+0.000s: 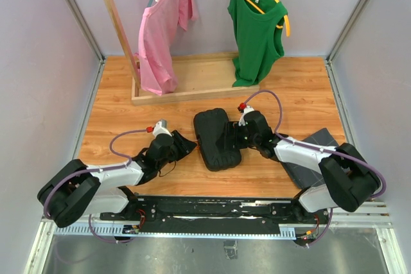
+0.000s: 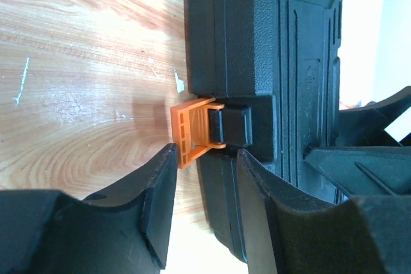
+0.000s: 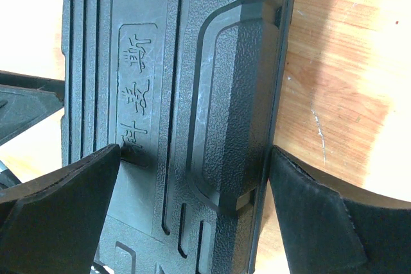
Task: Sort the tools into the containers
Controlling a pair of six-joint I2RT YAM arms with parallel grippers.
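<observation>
A black plastic tool case [image 1: 213, 153] lies on the wooden floor between my grippers. My left gripper [image 1: 190, 144] is at its left side, where an orange latch [image 2: 183, 126] stands out beside a black catch [image 2: 235, 126]. In the left wrist view its fingers are part open just in front of that latch. My right gripper [image 1: 231, 134] is over the case's right side; in the right wrist view its fingers stand apart against the ribbed lid [image 3: 148, 120], which has raised characters on it.
A dark panel [image 1: 308, 158] lies at the right. A wooden rack [image 1: 192, 94] with a pink shirt [image 1: 157, 49] and a green top [image 1: 253, 43] stands at the back. Bare floor is left of the case.
</observation>
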